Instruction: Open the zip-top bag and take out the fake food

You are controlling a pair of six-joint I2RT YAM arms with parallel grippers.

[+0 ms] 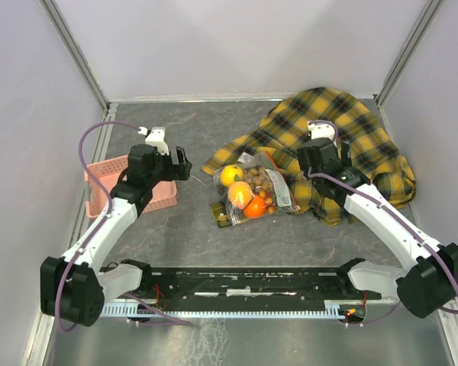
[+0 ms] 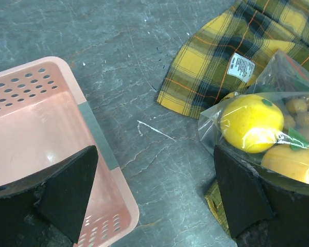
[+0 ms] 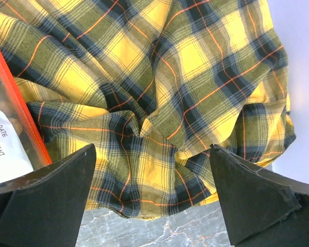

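Near the middle of the table lies a clear zip top bag (image 1: 284, 191), its red-edged side toward the right. Inside it show a yellow fruit (image 2: 251, 123), a peach-coloured fruit (image 1: 240, 194), an orange one (image 1: 255, 207) and several small brown round pieces (image 2: 302, 113). My left gripper (image 1: 181, 164) is open above the table, left of the bag and apart from it. Over the cloth, to the bag's right, my right gripper (image 1: 324, 158) also stands open, with nothing between its fingers. A red bag edge (image 3: 21, 103) and white label (image 3: 7, 149) appear in the right wrist view.
A pink basket (image 2: 77, 98) stands empty at the left, close to my left gripper. Rumpled yellow-black plaid cloth (image 1: 366, 152) covers the right side and reaches partly under the bag. Grey table (image 1: 191, 244) lies bare in front.
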